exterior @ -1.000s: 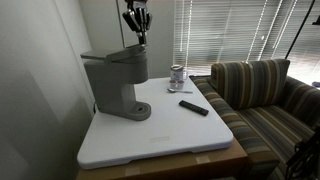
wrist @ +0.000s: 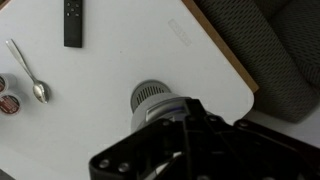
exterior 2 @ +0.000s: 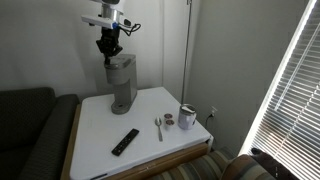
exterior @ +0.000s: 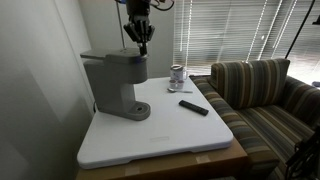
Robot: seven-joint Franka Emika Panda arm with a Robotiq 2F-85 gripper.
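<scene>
A grey coffee machine stands upright on the white table, its round drip tray showing from above in the wrist view. My gripper is over the top front of the machine, pointing down, its fingertips at or just above the lid. The fingers look shut, and nothing shows between the fingers. Whether the fingertips touch the machine cannot be told. In the wrist view the dark gripper body hides most of the machine's top.
A black remote, a spoon, two small pods and a white canister are on the table. Its front part is otherwise clear. A striped couch stands alongside, and a wall lies close behind the machine.
My gripper has come slightly lower over the machine's top. The machine and the table items look unmoved.
</scene>
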